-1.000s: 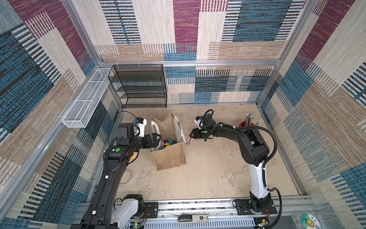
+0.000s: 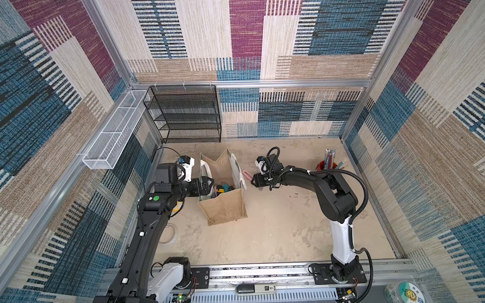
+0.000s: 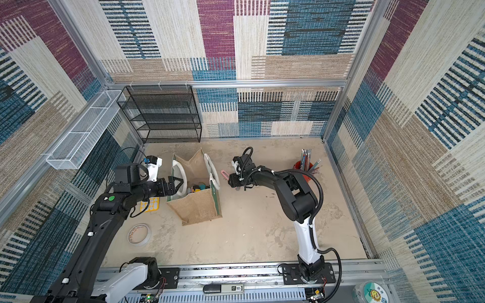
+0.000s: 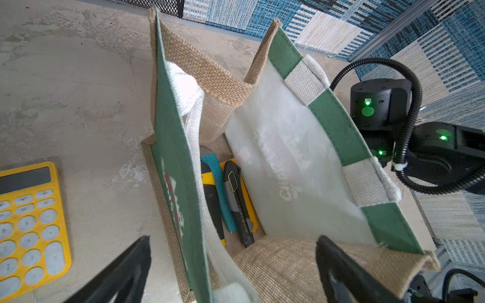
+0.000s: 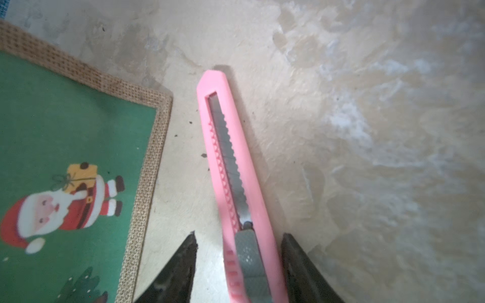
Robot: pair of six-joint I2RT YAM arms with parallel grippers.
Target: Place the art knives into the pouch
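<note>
A pink art knife [image 5: 242, 171] with a grey slider lies on the table, just right of the pouch, an open burlap bag [image 2: 222, 209] with green and white sides. My right gripper is part open with the knife's near end between its fingers. The right-hand finger [image 5: 300, 275] is close against the knife; a gap shows on the other side. In the top left view the far end of the knife [image 2: 247, 174] sticks out past that gripper. Inside the bag lie a black-grey knife [image 4: 237, 202] and other tools. My left gripper stands open at the bag's left wall.
A yellow calculator [image 4: 31, 227] lies left of the bag, with a tape roll [image 3: 139, 234] nearer the front. A red pen holder [image 3: 303, 169] stands at the far right. Black wire shelves [image 2: 184, 113] stand behind. The front middle of the table is clear.
The pink knife has turned: its visible end pointed down-left beside the bag before, and points up-left now. My right gripper has shifted slightly with it. The left arm has stayed still.
</note>
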